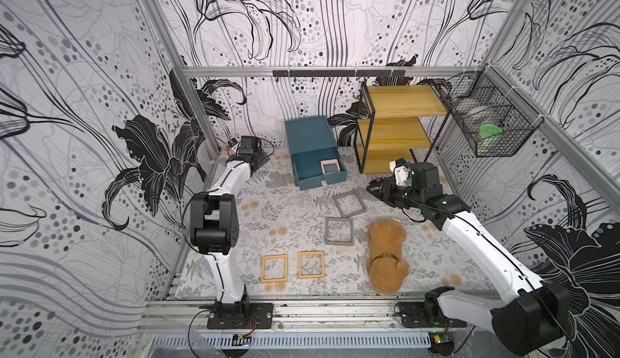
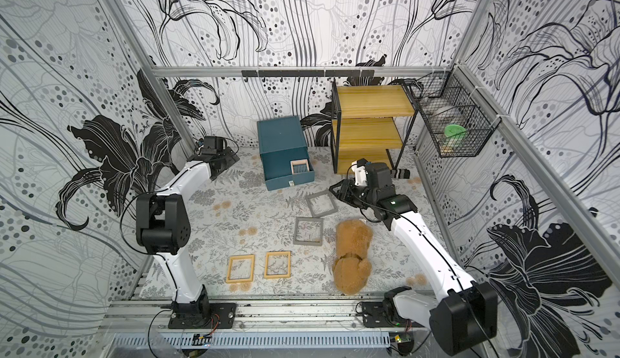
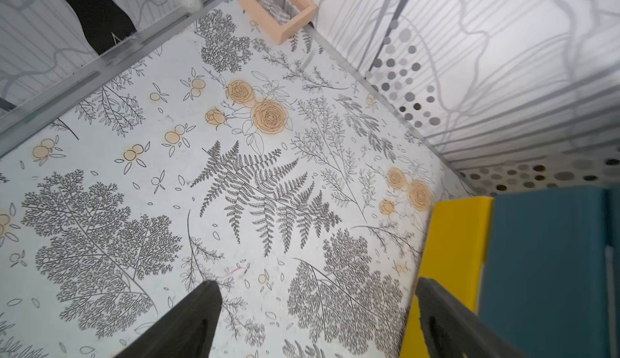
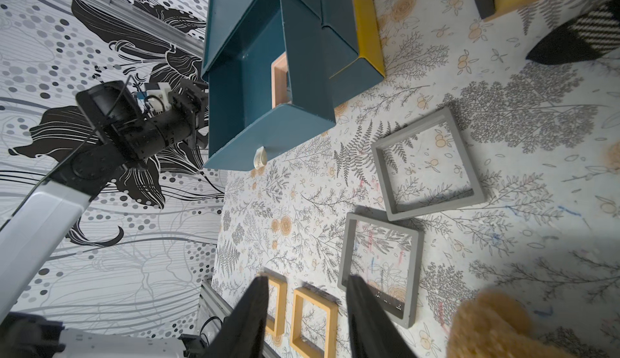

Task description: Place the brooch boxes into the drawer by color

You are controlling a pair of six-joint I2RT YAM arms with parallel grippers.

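The teal drawer (image 1: 322, 182) stands pulled out of its cabinet (image 1: 310, 135). Inside, against its right side, sits one pink box (image 4: 278, 85). Another pink box (image 3: 258, 15) lies by the back left corner in the left wrist view, hidden behind my left arm from above. My left gripper is open and empty, over bare cloth left of the cabinet and apart from that box. Two grey square boxes (image 4: 385, 172) (image 4: 414, 267) and two yellow ones (image 1: 274, 281) (image 1: 311, 276) lie on the table. Open and empty, my right gripper hangs right of the grey boxes.
A brown plush toy (image 1: 386, 258) lies at the front right. Behind the right arm stands a wooden shelf (image 1: 400, 101), with a dark patterned object (image 4: 578, 35) near it. A wire basket (image 1: 490, 119) hangs at the right wall. The left middle of the table is clear.
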